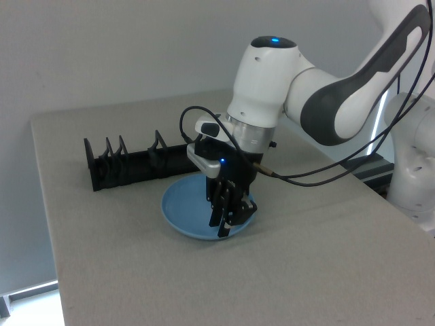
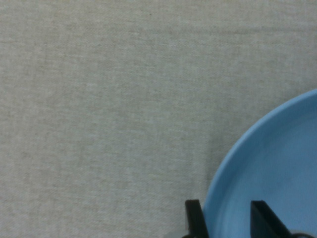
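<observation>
A light blue plate (image 1: pixel 183 210) lies flat on the beige table. My black gripper (image 1: pixel 221 227) is low over its front right part, at or close to the rim. In the wrist view, the two fingertips of the gripper straddle the left rim of the plate (image 2: pixel 287 153), one just outside and one inside, with a gap between them. The gripper is open. Whether either finger touches the plate is hard to tell.
A black rack (image 1: pixel 129 173) with upright dividers stands behind the plate, partly hidden by my arm. The table (image 1: pixel 136 272) is clear in front and to the left. Part of my own white arm (image 1: pixel 411 170) stands beyond the right edge.
</observation>
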